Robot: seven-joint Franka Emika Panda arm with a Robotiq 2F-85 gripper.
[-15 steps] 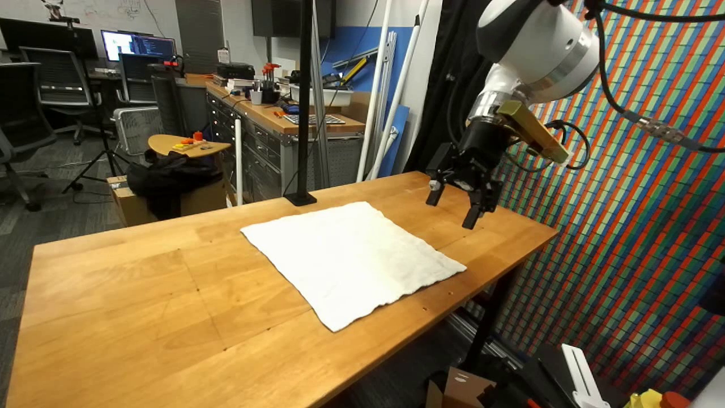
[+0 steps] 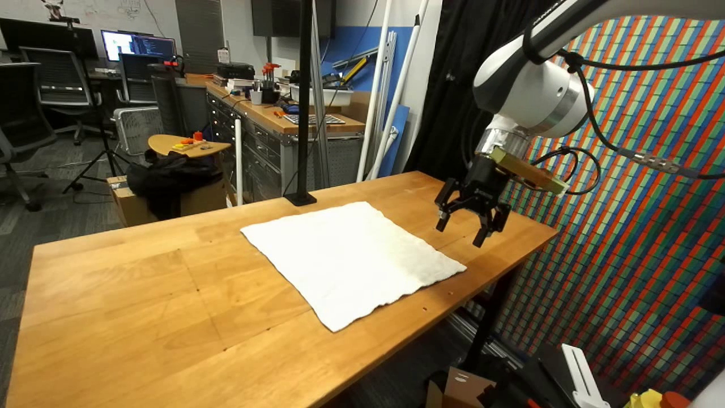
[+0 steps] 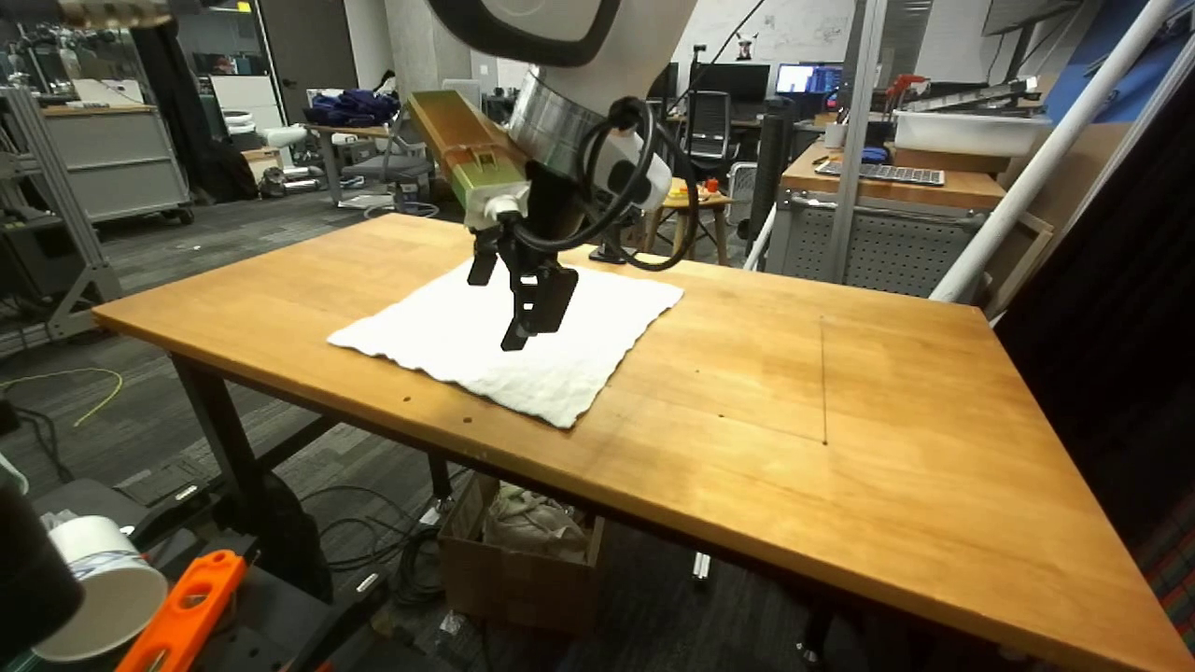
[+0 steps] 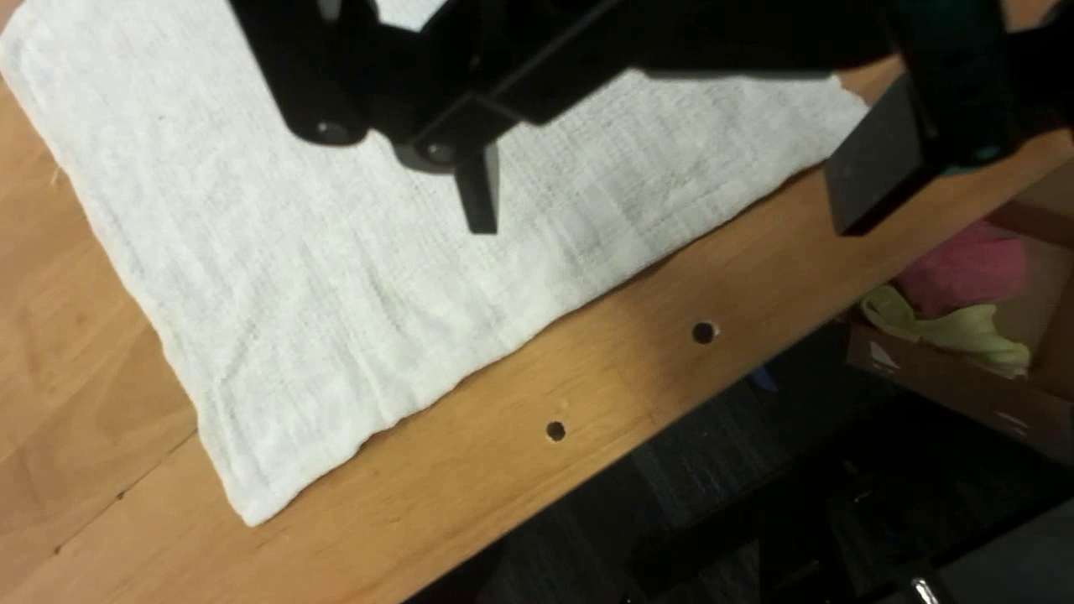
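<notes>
A white cloth lies spread nearly flat on the wooden table, its edges a little wavy. Above the table, near the cloth's right corner in exterior view 1, my gripper hangs open and empty, clear of the cloth. From the other side, exterior view 2 shows the gripper in front of part of the cloth. Looking down in the wrist view, the fingertips of the gripper stand wide apart over the near edge of the cloth, one corner of which points to the lower left.
Bare wooden table surrounds the cloth, with the widest free stretch on the left in exterior view 1. A black post stands at the back edge. Below the front edge sits a cardboard box holding cloths.
My gripper has come lower and slightly to the right in exterior view 1, still open, and has tilted a little. The cloth has stayed where it was.
</notes>
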